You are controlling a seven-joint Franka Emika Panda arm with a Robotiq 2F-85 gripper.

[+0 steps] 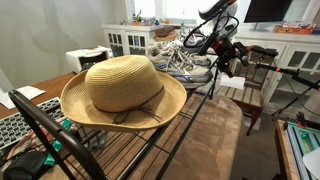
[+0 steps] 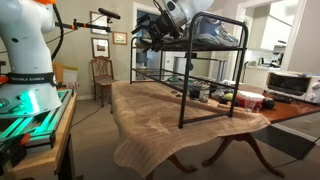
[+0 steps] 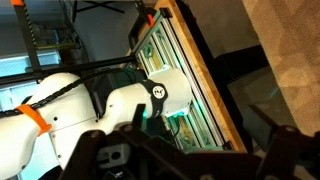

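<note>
My gripper (image 1: 232, 68) is held up by the top of the rack, turned back toward my own base. In the second exterior view the gripper (image 2: 147, 38) shows dark against the wall, left of the rack's top. From the wrist, the open gripper has nothing between its fingers. Below it are the wood table edge and the robot's white base parts (image 3: 150, 100). No light-blue hanger-like item shows in any current view.
A black metal rack (image 2: 184, 85) stands on the table, its top holding a straw hat (image 1: 120, 85) and white sneakers (image 1: 185, 62). A keyboard (image 1: 15, 128) lies at the left. The brown cover is bare beside the rack, and wooden chairs (image 2: 102, 75) stand beyond.
</note>
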